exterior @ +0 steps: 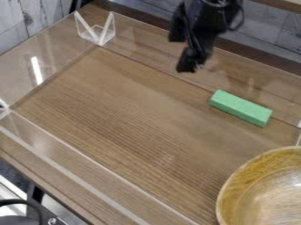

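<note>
My black gripper (193,54) is at the top centre of the camera view, raised over the back of the wooden table (129,123), open, with no object visible between its fingers. A green rectangular block (240,107) lies on the table to the right, below and apart from the gripper. A large round wooden bowl (261,197) sits at the lower right corner, partly out of view.
A clear plastic or wire holder (97,30) stands at the back left. The middle and front left of the table are bare. Dark cables lie beyond the table's lower left edge.
</note>
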